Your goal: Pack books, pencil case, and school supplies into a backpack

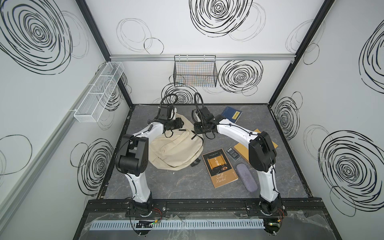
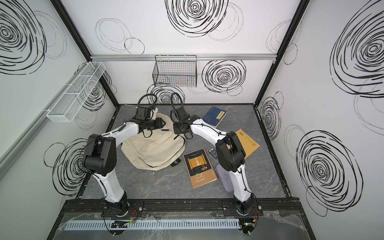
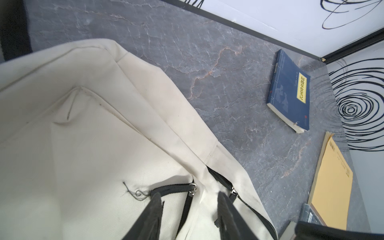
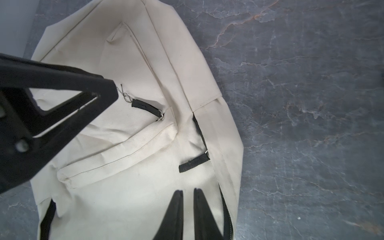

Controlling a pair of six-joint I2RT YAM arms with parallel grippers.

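A cream backpack (image 1: pixel 172 152) lies flat on the grey table, with black zipper pulls (image 4: pixel 192 162) on its front. Both grippers hover over its upper part. My left gripper is open, fingers above the pocket's zipper pull, nothing between them. My right gripper has its fingers a narrow gap apart over the cloth, empty. A brown-and-black book (image 1: pixel 220 176), a grey calculator (image 1: pixel 232 153), a purple pencil case (image 1: pixel 246 176), a yellow book (image 2: pixel 247 142) and a dark blue book (image 3: pixel 288 92) lie to the right of the bag.
A black wire basket (image 1: pixel 195 72) hangs on the back wall, a white wire basket (image 1: pixel 98 92) on the left wall. Bare table surrounds the backpack at left and between the books. Walls enclose the back and sides.
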